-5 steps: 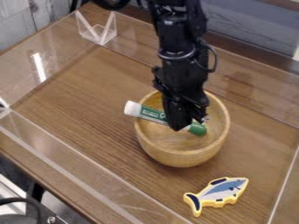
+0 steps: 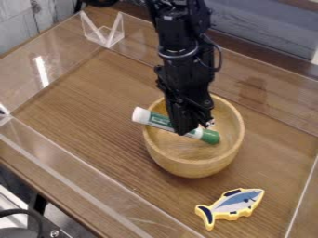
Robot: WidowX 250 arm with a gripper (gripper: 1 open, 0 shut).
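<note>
The black gripper reaches down over a light wooden bowl in the middle of the view. A white and green cylinder lies tilted across the bowl, its white end on the left rim and its green end inside. The fingertips are at or just above the cylinder, shut as far as shows; whether they touch it is unclear.
A yellow, blue and white fish-shaped piece lies on the wooden table at the front right. The left half of the table is largely clear.
The upper arm and gripper body have shifted slightly, a little to the left. The cylinder, bowl and fish piece look unchanged.
</note>
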